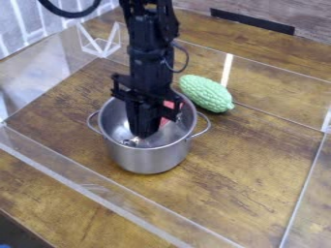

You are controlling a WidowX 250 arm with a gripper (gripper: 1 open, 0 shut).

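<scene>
A steel pot (151, 154) with two side handles stands on the wooden table. My black gripper (137, 118) reaches down from the top into the pot's mouth, over a red object (168, 121) inside it that is mostly hidden behind the fingers. I cannot tell whether the fingers are on that object or how far apart they stand. A pale green, bumpy vegetable-like item (206, 92) lies just behind the pot to the right.
Clear panels or strips border the wooden table (258, 165) at the left and right. The wood is bare to the right and at the front left of the pot.
</scene>
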